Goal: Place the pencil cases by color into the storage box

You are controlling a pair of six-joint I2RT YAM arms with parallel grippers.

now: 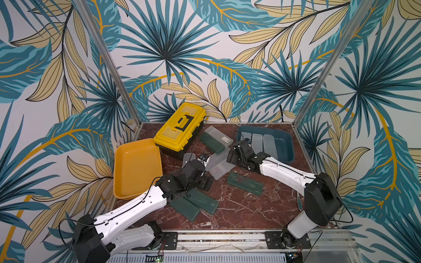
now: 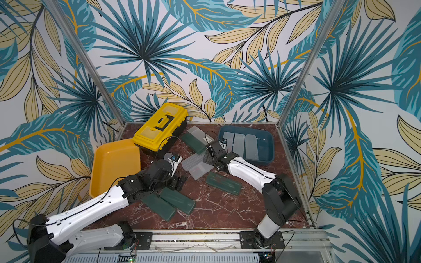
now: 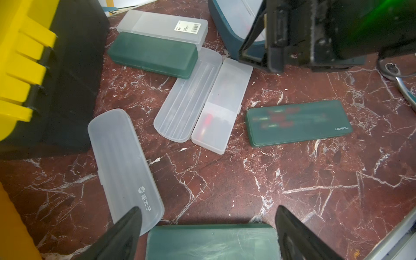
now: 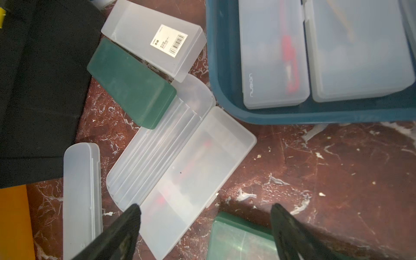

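Note:
My left gripper is open and empty, its fingers apart above a green case near the front. Beside that, a frosted clear case lies by the toolbox. My right gripper also has its fingers apart with nothing between, over the middle clear cases. Two of these, a ridged case and a flat case, lie side by side. A green case rests partly over the ridged one, against a labelled clear case. Another green case lies apart. Three clear cases sit inside the blue bin.
An empty orange tray stands at the left. Behind it is a yellow-and-black toolbox, close to the clear cases. A small tool lies at the right edge. Bare tabletop shows at front right.

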